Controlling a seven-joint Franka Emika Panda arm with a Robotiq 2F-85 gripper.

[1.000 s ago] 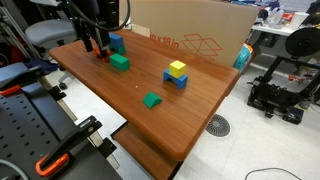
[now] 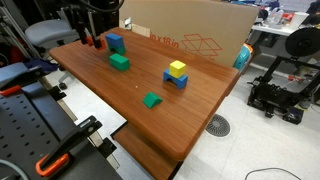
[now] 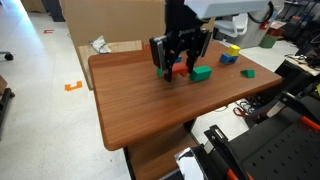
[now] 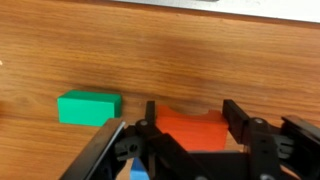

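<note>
My gripper is shut on a red-orange block (image 4: 195, 131), with one dark finger on either side of it. In exterior view 1 the red block (image 2: 101, 43) shows near the far left of the table, just beside a blue block (image 2: 115, 43). Exterior view 2 shows the red block (image 3: 180, 69) partly covered by the gripper fingers. A green rectangular block (image 4: 90, 107) lies flat to the left of the gripper in the wrist view. Part of a blue block (image 4: 138, 171) shows under the gripper there.
Farther right on the wooden table (image 2: 200, 105), a yellow block (image 2: 178, 69) rests on a blue piece (image 2: 174, 80). A green triangular block (image 2: 152, 100) lies nearer the front edge. A cardboard panel (image 2: 190, 25) stands along the back. Much of the right side is bare.
Over the last second my gripper has risen, and the red block has come up with it from beside the green block. The other blocks stay where they were.
</note>
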